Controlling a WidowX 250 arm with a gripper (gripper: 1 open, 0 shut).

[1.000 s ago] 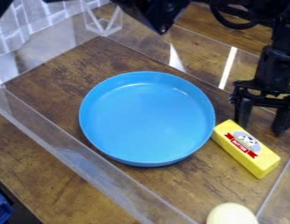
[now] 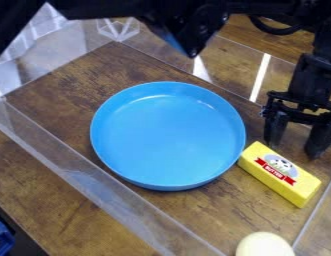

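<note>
A black robot gripper [image 2: 299, 128] hangs at the right edge, low over the wood beside a yellow box [image 2: 280, 174] with a red and white label. Its dark fingers stand out against the wood, open with a clear gap between them. A large blue plate [image 2: 167, 135] lies left of the box.
A pale egg-shaped object [image 2: 265, 247] sits at the bottom edge. Clear plastic strips border the wooden surface [image 2: 68, 105], which is bare at upper left. Something blue [image 2: 1, 238] shows at the lower left corner.
</note>
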